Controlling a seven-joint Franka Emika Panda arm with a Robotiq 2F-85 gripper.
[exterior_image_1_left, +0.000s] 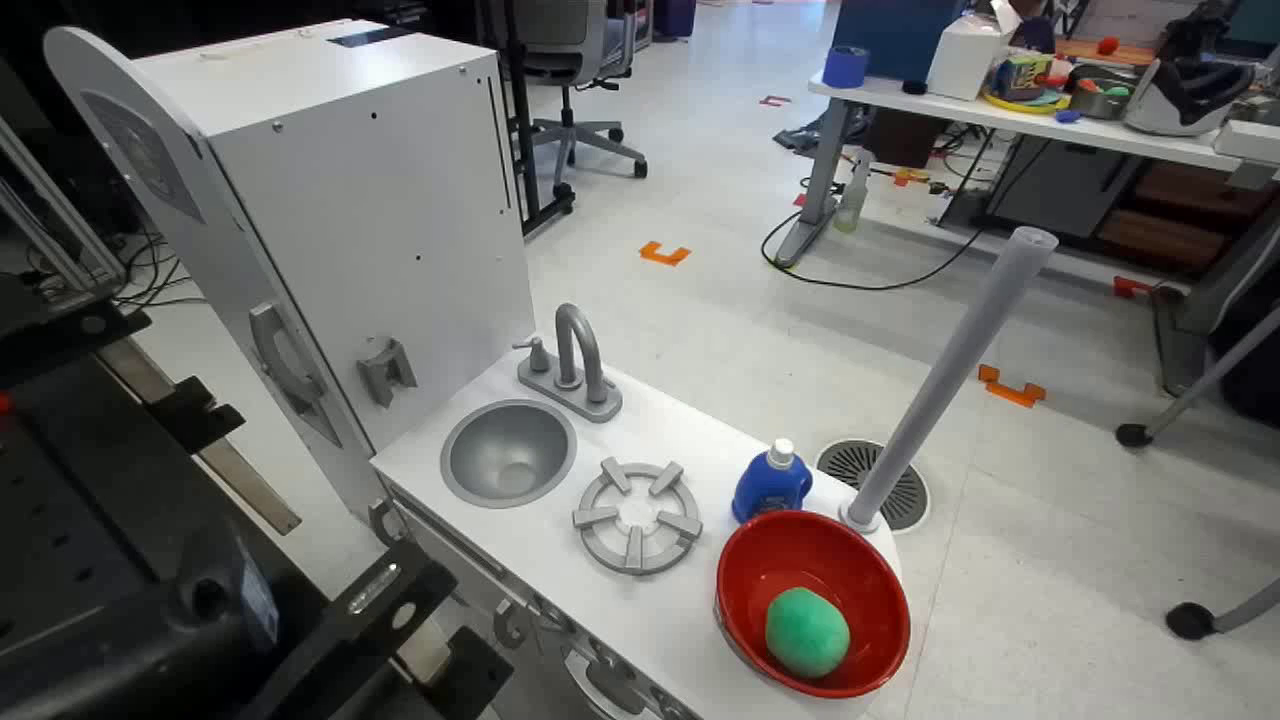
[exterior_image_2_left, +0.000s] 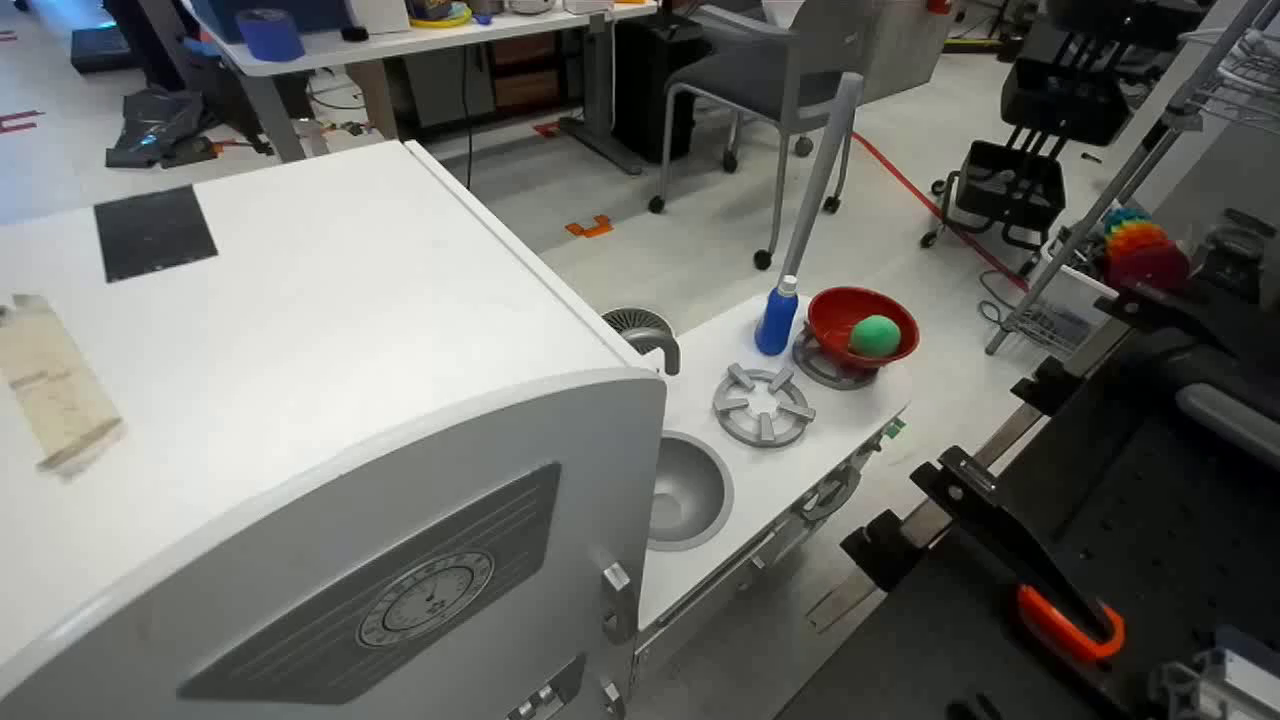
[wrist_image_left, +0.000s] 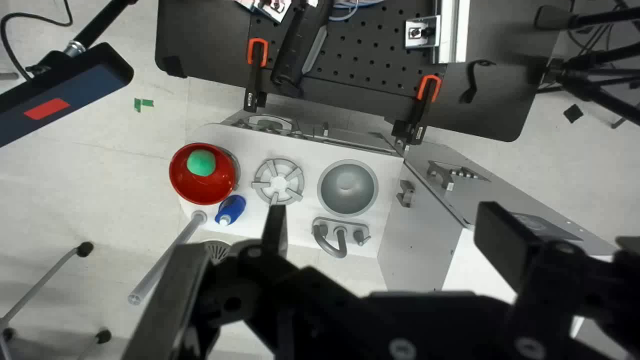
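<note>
My gripper hangs high over the toy kitchen in the wrist view, its two dark fingers wide apart and nothing between them. It is open. Below lies the white counter with a grey sink (wrist_image_left: 348, 187) and a burner ring (wrist_image_left: 278, 181). A red bowl (exterior_image_1_left: 738, 576) stands at the counter's far end, holding a green round object (exterior_image_1_left: 807, 631). Right beside the bowl a blue bottle with a white cap (exterior_image_1_left: 771, 482) is upright. Neither exterior view shows the gripper's fingers.
A grey faucet (exterior_image_1_left: 576, 360) rises behind the sink. The tall white cabinet (exterior_image_1_left: 384, 228) flanks the counter's sink end, and a grey post (exterior_image_1_left: 954, 372) leans up near the bowl. A black table (wrist_image_left: 354, 90) runs along the counter's front. Counter space around the burner is bare.
</note>
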